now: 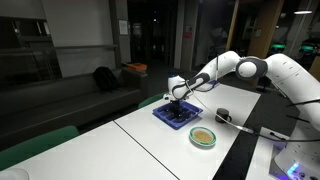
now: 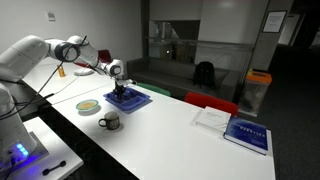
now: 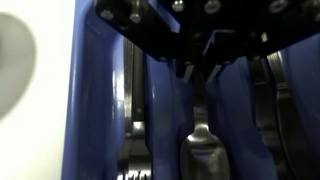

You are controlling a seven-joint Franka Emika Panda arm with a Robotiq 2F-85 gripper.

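A blue cutlery tray (image 1: 166,116) lies on the white table, with my gripper (image 1: 179,101) low over it. Several compartments show in the wrist view: a fork (image 3: 135,140) in the left one, a spoon (image 3: 204,150) in the middle one and dark-handled cutlery (image 3: 281,110) in the right one. Right at the spoon's handle are the fingertips of my gripper, part open around or just above it. Whether they touch the handle cannot be told.
A green-rimmed bowl (image 1: 202,136) holding something light brown stands in front of the tray. A dark mug (image 2: 110,120) is nearby. Books (image 2: 247,134) lie at the table's far end in exterior view 2. Much of the white table is bare.
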